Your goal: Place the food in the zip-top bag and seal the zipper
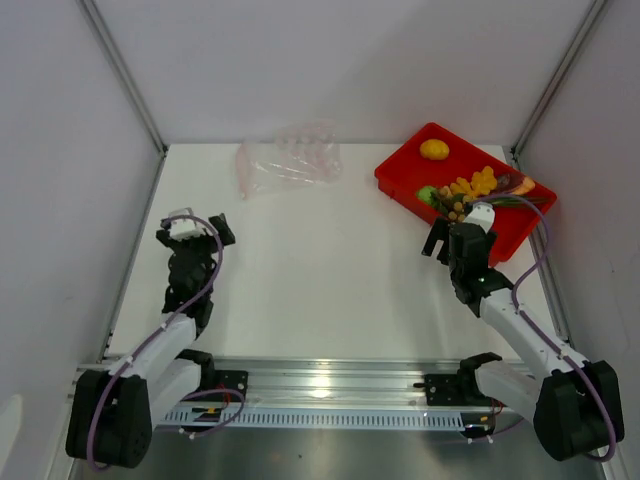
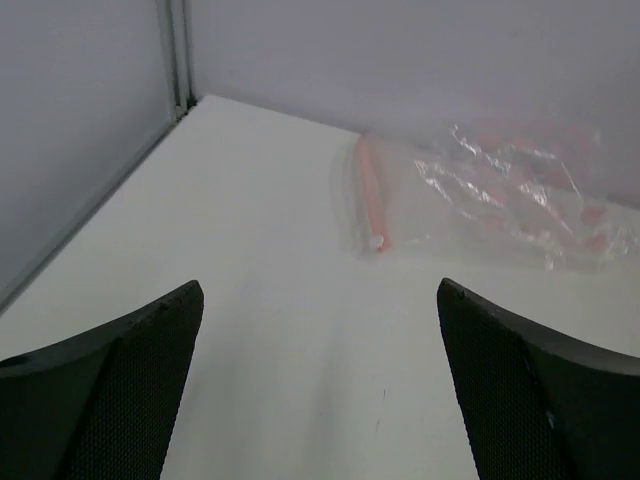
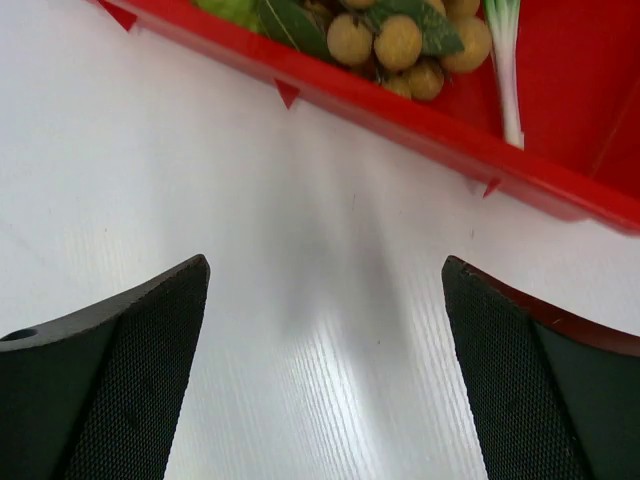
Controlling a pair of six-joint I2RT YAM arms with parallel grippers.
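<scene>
A clear zip top bag (image 1: 290,163) lies flat at the back left of the table; in the left wrist view its reddish zipper strip (image 2: 371,190) runs along the left end of the bag. Food fills part of a red tray (image 1: 400,172) at the back right: a yellow lemon-like piece (image 1: 434,149), yellow-orange pieces (image 1: 475,184), something green (image 1: 427,194) and round brown pieces (image 3: 399,42). My left gripper stands open and empty, short of the bag. Open and empty too, my right gripper is by the tray's near side, partly hiding it from above.
Bare white table (image 1: 320,260) spreads between the two arms. Walls close in at the back and both sides, and the tray's right corner sits close to the right edge. A metal rail (image 1: 320,380) borders the front.
</scene>
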